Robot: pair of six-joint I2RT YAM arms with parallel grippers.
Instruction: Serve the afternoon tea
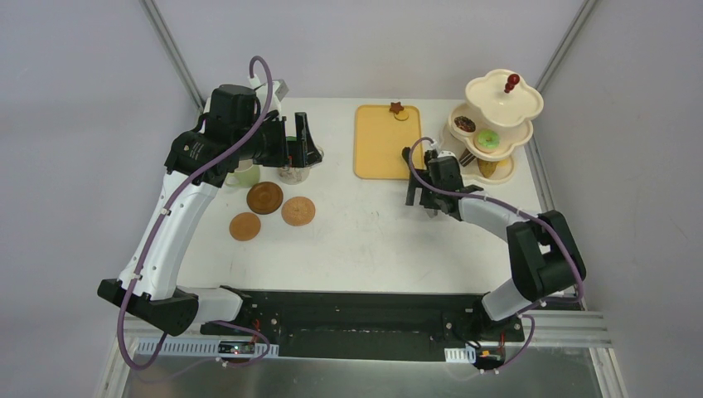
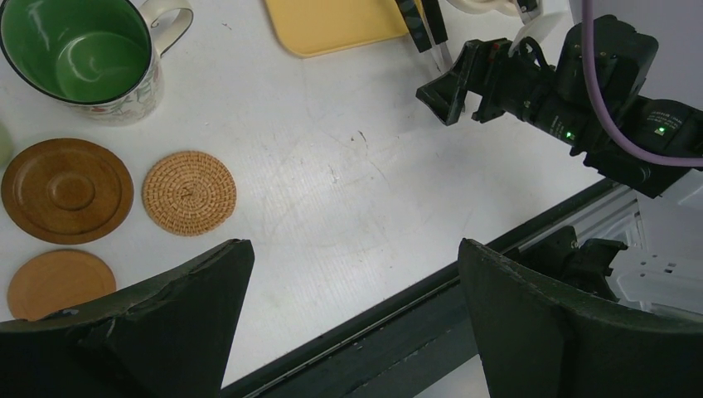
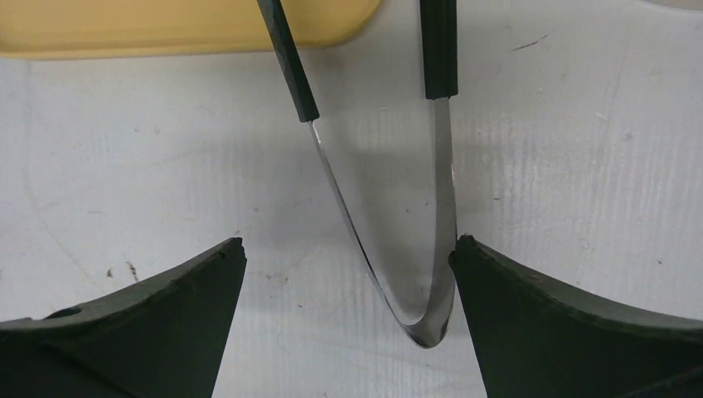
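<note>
Metal tongs with black-tipped arms lie on the white table, one handle reaching over the yellow tray's front edge, the other to the right of the tray. My right gripper is open above them, the bend of the tongs between its fingers; the right finger looks close to one arm, though contact is unclear. From above, that gripper hides most of the tongs. Over the back left, my left gripper stands open and empty above the floral mug with a green inside. The yellow tray holds a brown star and a yellowish ring at its back edge.
A cream tiered stand with donuts and other pastries fills the back right. Brown coasters, among them a woven one and a dark saucer, lie at left beside a pale green cup. The table's front middle is clear.
</note>
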